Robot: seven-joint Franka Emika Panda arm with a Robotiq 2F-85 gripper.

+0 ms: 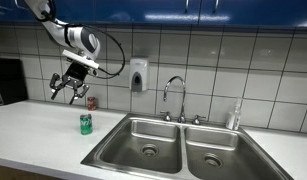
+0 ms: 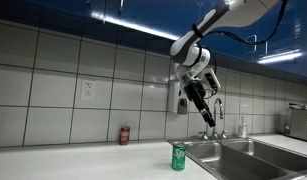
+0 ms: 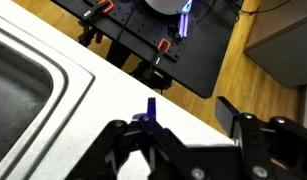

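Note:
A green can stands upright on the white counter, nearest to me in the second exterior view, where the same green can shows its label. Farther back by the tiled wall is a red can, also upright. My gripper hangs in the air above the counter's left part, higher than both cans and apart from them. In the wrist view the dark fingers stand at the bottom edge, and no object shows between them. The gripper is open, its fingers well apart. Neither can appears in the wrist view.
A double sink with a faucet fills the counter's right side. A soap dispenser hangs on the wall and a bottle stands behind the sink. Blue cabinets run overhead. Counter left of the green can is clear.

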